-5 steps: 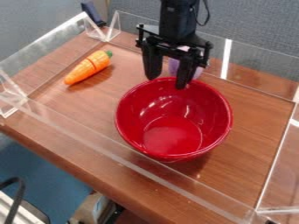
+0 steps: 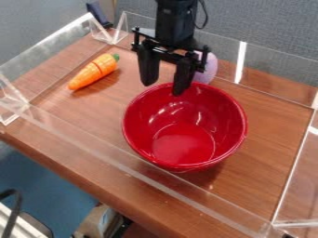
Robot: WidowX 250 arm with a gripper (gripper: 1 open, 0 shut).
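The black gripper hangs over the back part of the red bowl, its two fingers spread apart with nothing seen between them. The bowl is empty and stands on the wooden table. Behind the gripper a pinkish-purple round object is partly visible on the table, the rest hidden by the arm. An orange toy carrot with green tips lies to the left of the gripper.
Clear plastic walls edge the table at the back and sides. Bare wood lies left of the bowl and at the right. Blue floor shows at the lower left.
The gripper has moved a little to the left in the view, uncovering more of the pinkish-purple object behind it. The bowl and carrot look unmoved.
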